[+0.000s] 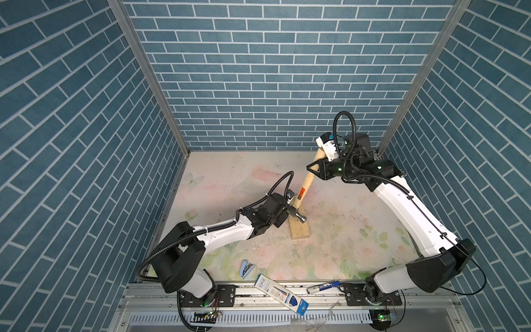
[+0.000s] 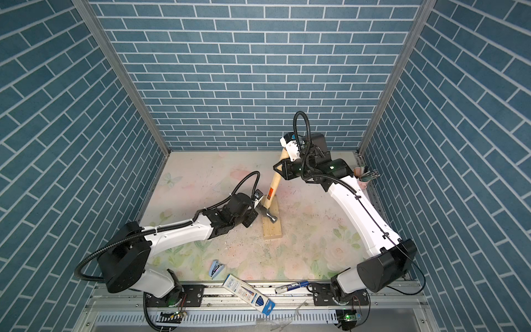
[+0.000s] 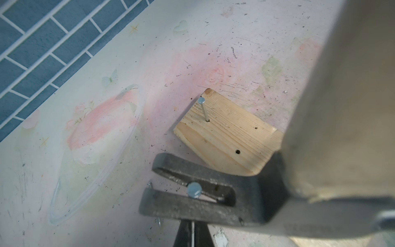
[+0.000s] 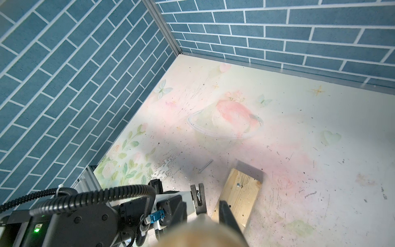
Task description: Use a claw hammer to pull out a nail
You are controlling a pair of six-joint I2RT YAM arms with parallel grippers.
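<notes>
My right gripper (image 1: 318, 165) is shut on the wooden handle of a claw hammer (image 1: 303, 188), held slanted high above a pine board (image 1: 299, 229). In the left wrist view a nail head (image 3: 194, 189) sits in the slot of the hammer's claw (image 3: 172, 201), over my left gripper, whose shut fingertips show at the bottom edge; whether they touch that nail cannot be told. Another nail (image 3: 204, 110) stands upright in the board, beside empty holes. In the right wrist view a loose nail (image 4: 205, 166) lies left of the board.
A blue stapler (image 1: 246, 268), a printed box (image 1: 281, 293) and a blue marker (image 1: 323, 286) lie along the front edge. The back and left side of the table (image 1: 215, 177) are clear, but something stands at the right side near the back corner. Tiled walls enclose it.
</notes>
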